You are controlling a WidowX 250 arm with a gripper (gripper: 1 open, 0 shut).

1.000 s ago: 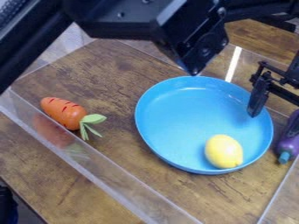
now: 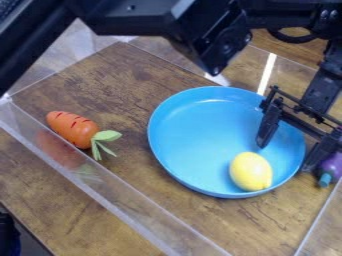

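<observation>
My gripper [image 2: 290, 140] is open at the right side of the blue bowl [image 2: 197, 130], its dark fingers reaching down over the bowl's right part, above and to the right of a yellow lemon [image 2: 250, 171] that lies in it. I see nothing held between the fingers. An orange carrot [image 2: 72, 128] with pale green leaves lies on the wooden surface at the left.
A purple vegetable [image 2: 330, 167] lies right of the bowl, partly hidden by the gripper. A clear plastic wall [image 2: 118, 200] runs along the lower left. Bare wood [image 2: 80, 85] is free at the upper left. The dark arm covers the top.
My gripper has moved down and left, further over the bowl toward the lemon. The bowl appears shifted very slightly left; the carrot is where it was.
</observation>
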